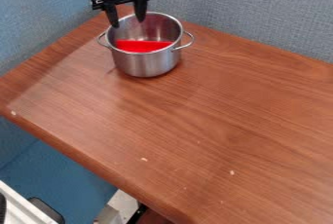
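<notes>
A steel pot (146, 62) with two loop handles stands upright at the back left of the wooden table, with something flat and red (140, 45) inside it. My black gripper (127, 19) hangs open over the back left of the pot's rim, its fingers spread and pointing down, with nothing seen between them. Whether a finger touches the rim is hard to tell.
The wooden table (221, 140) is bare to the front and right of the pot. Grey-blue padded walls (260, 14) border it behind and to the left. A white object (26, 213) and some hardware sit below at the lower left.
</notes>
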